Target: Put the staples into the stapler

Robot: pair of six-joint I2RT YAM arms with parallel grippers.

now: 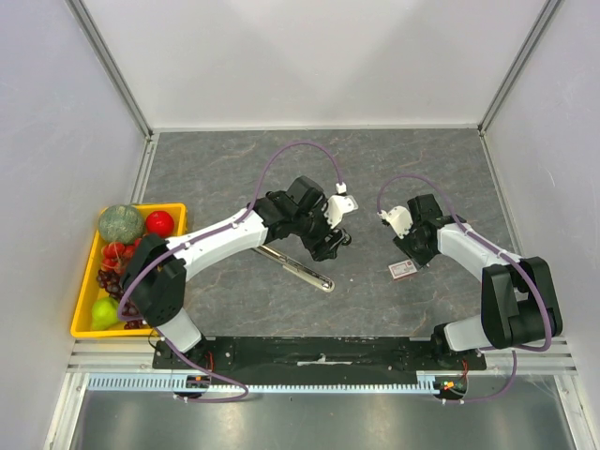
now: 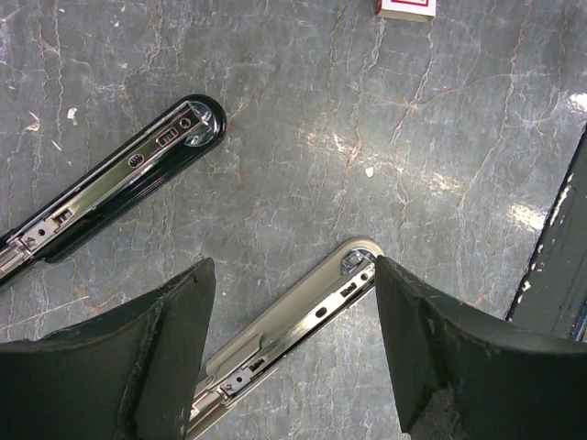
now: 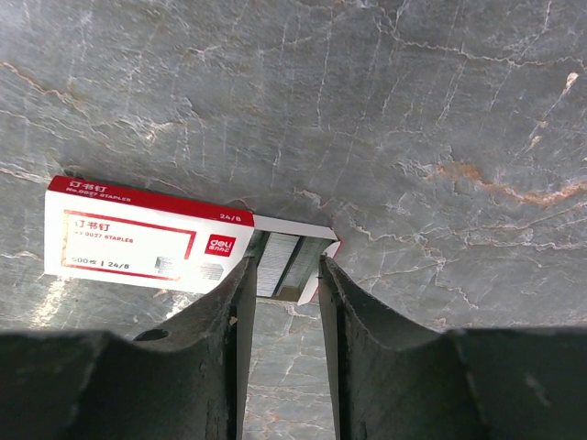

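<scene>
A silver stapler lies open on the grey table, beside a black stapler. My left gripper hangs above the silver one, fingers apart with only table and stapler visible between. A red and white staples box lies before my right gripper, its inner tray slid partly out, with staple strips showing. The right fingertips are at that tray, shut on it as far as shows.
A yellow crate of fruit stands at the far left. The back of the table is clear, as is the area between staplers and box.
</scene>
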